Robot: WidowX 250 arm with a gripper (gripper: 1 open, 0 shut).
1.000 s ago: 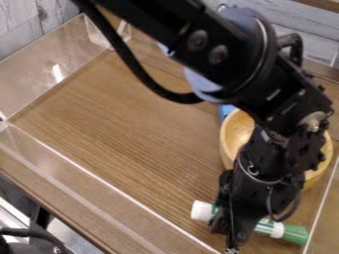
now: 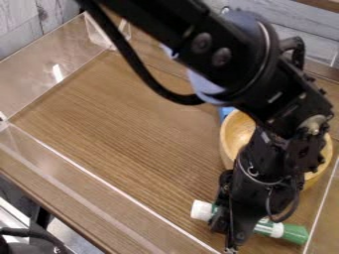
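My black gripper (image 2: 239, 218) reaches down at the lower right of the camera view, shut on a green bottle (image 2: 287, 232) with a white cap (image 2: 201, 210) that lies on its side on the wooden surface. Behind the gripper sits a yellow bowl (image 2: 233, 132), partly hidden by the arm. The fingertips are dark and partly overlap the bottle.
A blue object (image 2: 225, 113) shows behind the bowl, mostly hidden. The left and middle of the wooden surface (image 2: 113, 129) are clear, bordered by a low transparent wall along the left and front.
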